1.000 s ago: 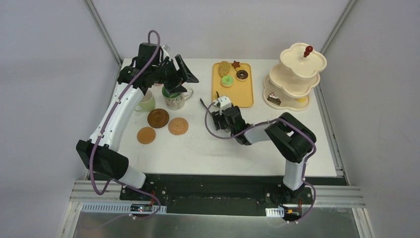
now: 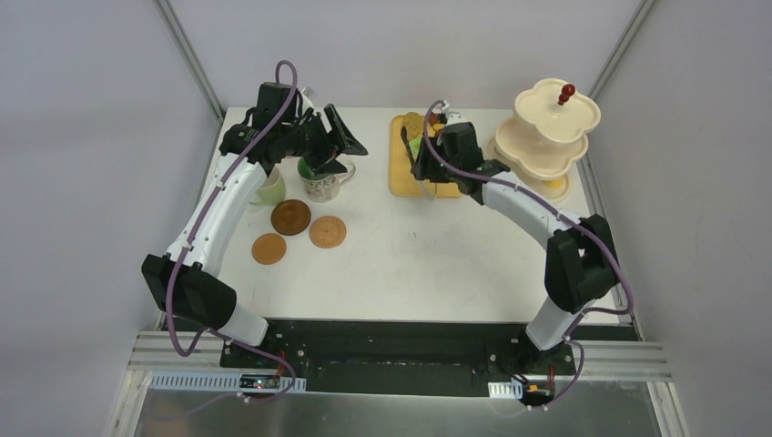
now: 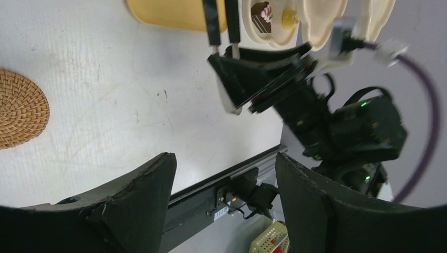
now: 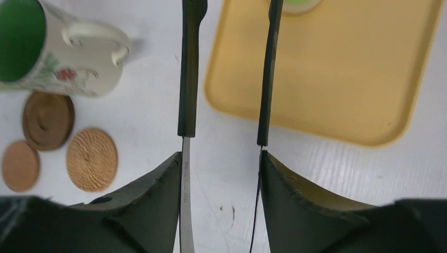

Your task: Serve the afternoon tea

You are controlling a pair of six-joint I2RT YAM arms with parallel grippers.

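My right gripper is part open on a pair of tongs with metal arms and black tips [image 4: 188, 89]; the tongs' two arms stand apart with nothing seen between them. In the top view the right gripper [image 2: 426, 170] is over the yellow tray [image 2: 397, 173]. On the tray show a cookie [image 2: 414, 122] and part of a green donut [image 2: 414, 146]; the rest is covered by the arm. At the left, my empty left gripper [image 2: 354, 161] stands open above and beside a flowered mug [image 2: 320, 189]. The tiered cream stand [image 2: 537, 150] is at the back right.
A pale green cup [image 2: 271, 188] stands partly under the left arm. Three round coasters, one of them dark brown [image 2: 290, 218], lie in front of the mugs. The table's middle and front are clear.
The right gripper has moved back and slightly right with the tongs, from the tray's front edge to over the tray. The left arm has barely moved.
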